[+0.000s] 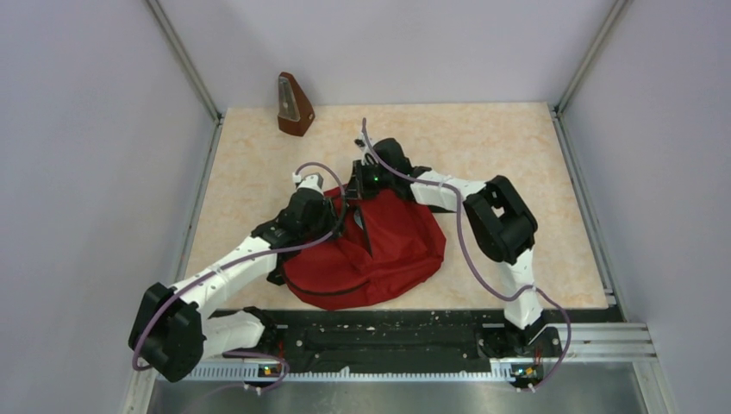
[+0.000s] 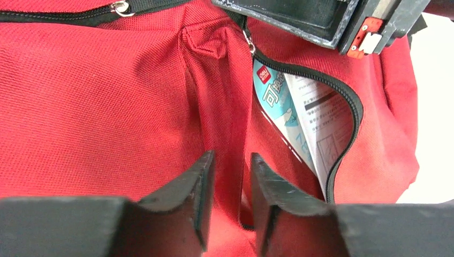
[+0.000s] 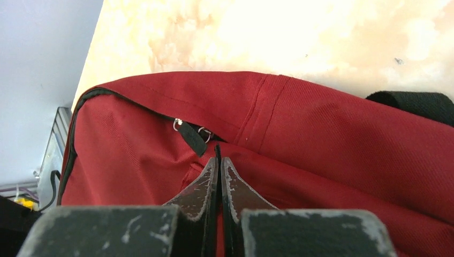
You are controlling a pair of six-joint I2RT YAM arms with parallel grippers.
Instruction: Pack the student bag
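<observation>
The red student bag (image 1: pixel 396 237) lies on the table, its side pocket partly unzipped along a black zipper (image 2: pixel 342 88). Inside that pocket sit a light-blue packet (image 2: pixel 278 101) and a white printed sheet (image 2: pixel 324 118). My right gripper is shut on a black zipper pull (image 3: pixel 218 151); only the tip of the pull shows above the fingers. Over the red fabric, my left gripper is open, its fingertips a little apart on either side of a fold, with nothing gripped. Another black zipper tab (image 3: pixel 193 138) hangs just beyond my right fingertips.
A brown metronome (image 1: pixel 296 105) stands at the back left of the table. Both arms are close together over the bag, and the right gripper's body (image 2: pixel 300 19) looms at the top of the left wrist view. The table's right side is clear.
</observation>
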